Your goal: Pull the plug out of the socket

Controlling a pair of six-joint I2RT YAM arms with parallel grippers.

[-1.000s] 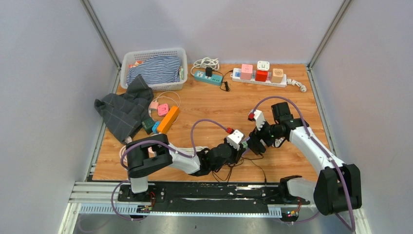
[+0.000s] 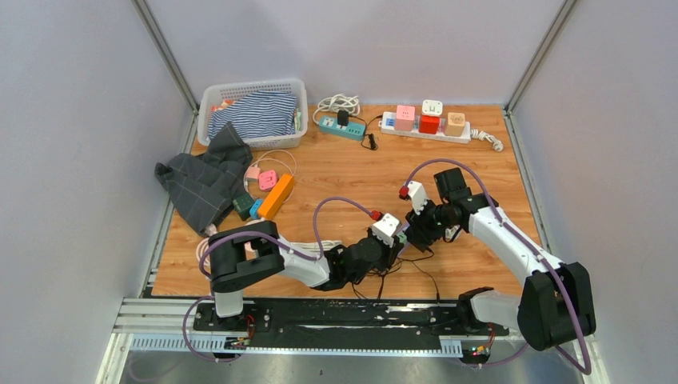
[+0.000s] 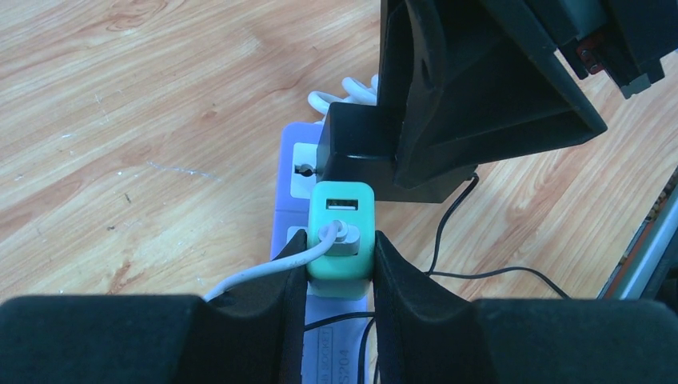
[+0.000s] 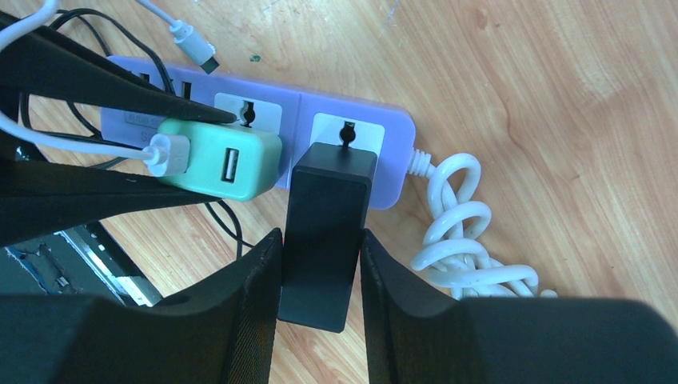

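A black block-shaped plug (image 4: 328, 232) stands at the end outlet of the purple power strip (image 4: 393, 144). My right gripper has its fingers on either side of this plug, close against it; whether they press on it cannot be told. Beside it on the strip, a mint-green plug (image 3: 342, 276) with a USB slot and a white cable is clamped between the fingers of my left gripper. In the left wrist view, the right gripper's dark finger (image 3: 496, 96) hides part of the black plug.
Coiled white cord (image 4: 468, 232) leaves the strip's end. Thin black cables (image 3: 512, 270) lie around the strip, and a loose white connector (image 4: 193, 46) lies beside it. At the back are a teal strip (image 2: 345, 130), a white strip (image 2: 400, 130) with plugs, and a basket (image 2: 300, 100).
My right gripper has moved slightly left, toward the left gripper and the strip. The left arm has stayed in place.
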